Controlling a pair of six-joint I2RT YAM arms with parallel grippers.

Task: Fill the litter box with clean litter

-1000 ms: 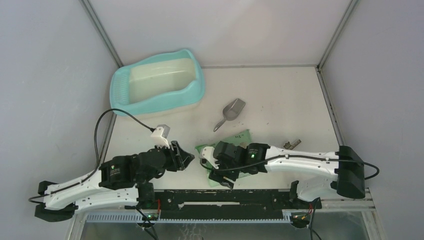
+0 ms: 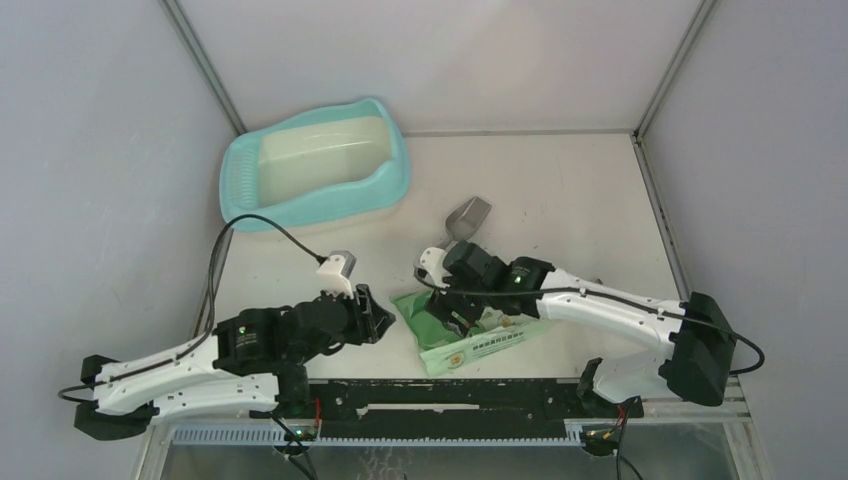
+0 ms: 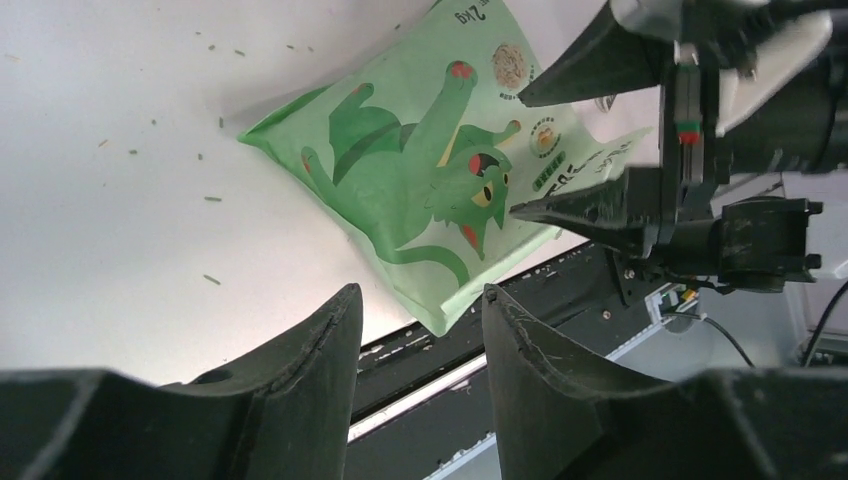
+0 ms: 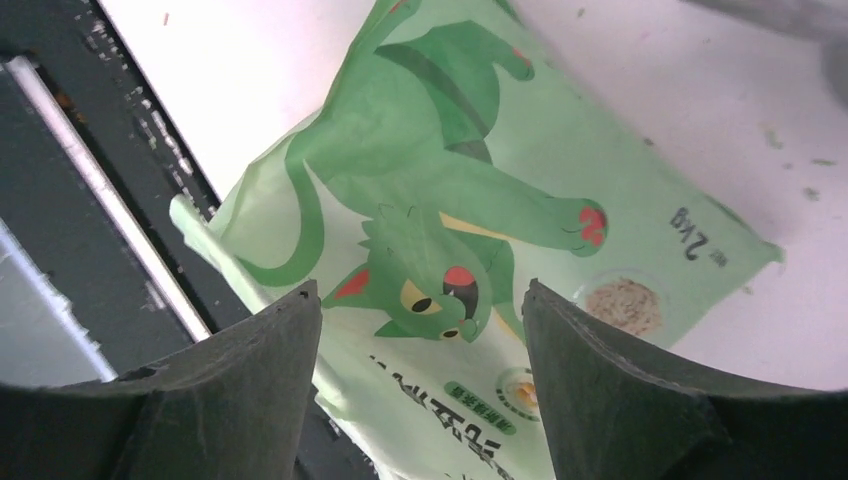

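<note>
A green litter bag (image 2: 430, 345) with a cat print lies at the table's front middle; it fills much of both wrist views (image 3: 420, 200) (image 4: 430, 200). My right gripper (image 2: 455, 320) hangs over the bag, fingers apart with nothing between them (image 4: 429, 340). My left gripper (image 2: 380, 322) is left of the bag, above it, its fingers apart and empty (image 3: 422, 320). The teal litter box (image 2: 240, 180) stands at the back left, its cream inside bare. A grey scoop (image 2: 470, 215) lies behind the bag, its handle partly hidden by the right arm.
The back right of the table is clear apart from scattered small bits. The table's front edge, with a dark rail (image 2: 420, 395), runs just in front of the bag.
My right gripper has moved up toward the back, uncovering more of the bag's front. My left gripper has shifted slightly right.
</note>
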